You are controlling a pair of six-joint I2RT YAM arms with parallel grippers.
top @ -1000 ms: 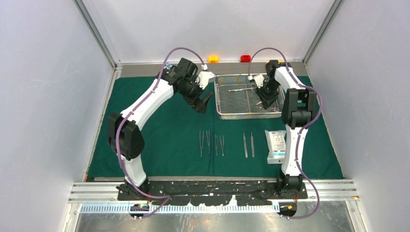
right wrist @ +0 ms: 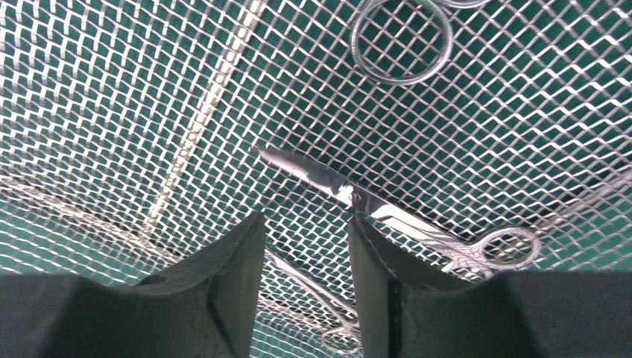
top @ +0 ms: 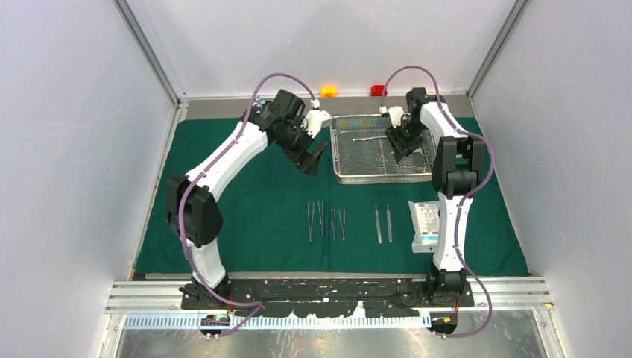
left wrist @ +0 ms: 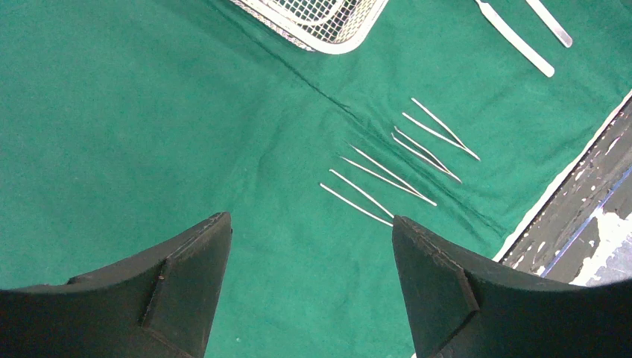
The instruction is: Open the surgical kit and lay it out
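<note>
The wire mesh tray (top: 335,160) stands at the back centre-right on the green cloth. Over its right part hangs my right gripper (top: 401,155), open, with nothing between its fingers. Below it in the right wrist view lie shiny scissors (right wrist: 406,218) and a second ringed instrument (right wrist: 309,286), partly behind the right finger; more finger rings (right wrist: 440,56) show at the top. A thin instrument (top: 367,139) lies in the tray's left half. Several tweezers (left wrist: 387,175) and two flat handles (left wrist: 518,41) rest in a row on the cloth. My left gripper (top: 310,164) hovers left of the tray, open and empty.
A white printed packet (top: 425,226) lies at the right, next to the right arm. Bare green cloth (top: 253,231) spreads across the left side. Yellow (top: 329,91) and red (top: 378,90) pieces sit behind the tray.
Over the tray, my right gripper has shifted slightly back and to the left. The left arm and the instruments on the cloth look unmoved.
</note>
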